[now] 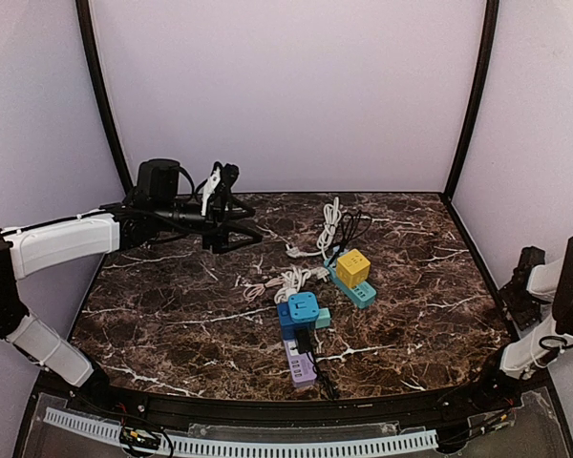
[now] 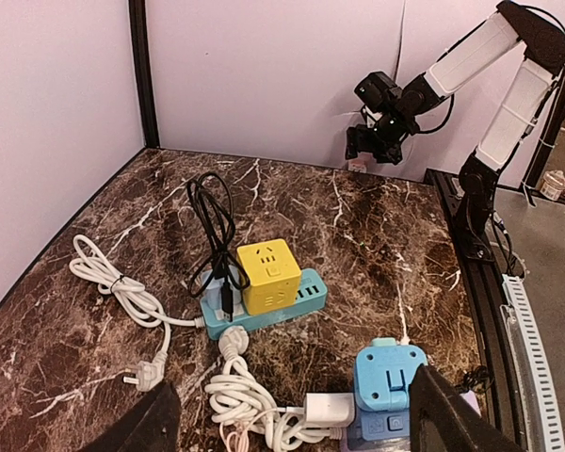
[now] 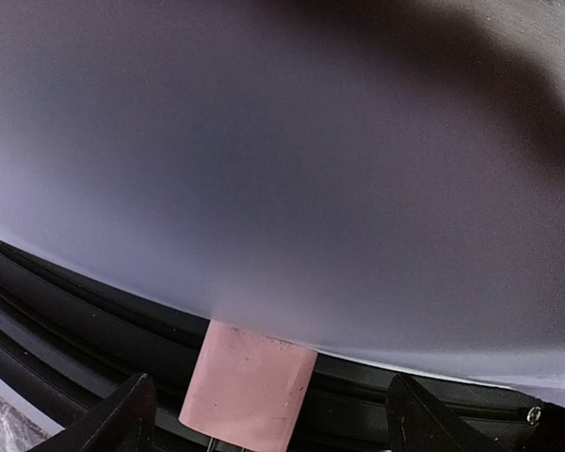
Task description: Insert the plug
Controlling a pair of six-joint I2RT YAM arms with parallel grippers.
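Note:
My left gripper [image 1: 244, 225] hangs open and empty over the back left of the table. Power strips and cube sockets stand mid-table: a yellow cube [image 2: 268, 277] on a teal strip [image 1: 361, 294], a blue cube [image 1: 303, 306] near a lilac strip [image 1: 300, 367]. White cords with plugs [image 2: 151, 375] lie coiled among them. My right gripper is open at the right wall; in its wrist view a pink block [image 3: 247, 381] with metal prongs sits between and beyond its fingertips, against the black edge rail.
Black cables [image 2: 212, 226] drape by the yellow cube. The table's right part [image 1: 430, 305] and left part are otherwise clear. Walls close in on the back and both sides, with the right gripper close to the right one.

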